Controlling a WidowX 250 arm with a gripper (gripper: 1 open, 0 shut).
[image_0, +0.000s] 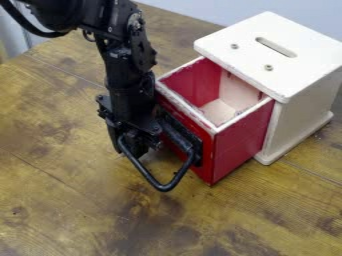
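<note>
A black robot arm comes down from the top left to my gripper (150, 135), which is low against the front of a red drawer (237, 145) in a white wooden box (294, 60). The drawer is pulled out, with a pale, empty-looking inside. The gripper's fingers are hidden behind its dark body and the drawer's U-shaped black handle.
The wooden table (67, 200) is clear to the left and in front. The box has a slotted lid and stands at the right. A pale wall is behind the table.
</note>
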